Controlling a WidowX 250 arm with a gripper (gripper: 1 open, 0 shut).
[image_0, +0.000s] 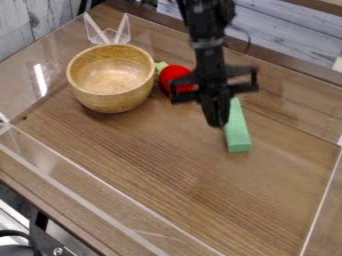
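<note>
The black gripper (206, 95) is blurred and hangs above the middle back of the wooden table (174, 190), just left of a green rectangular block (237, 133). Its fingertips are smeared, so how the fingers stand is hard to see. A red round object (175, 76) lies behind the gripper, partly hidden by it, with a small light green bit beside it. A tan bowl (110, 86) stands to the left.
A white wire-like object (110, 32) sits at the back left. The front and right of the table are clear. Dark cables lie at the lower left edge.
</note>
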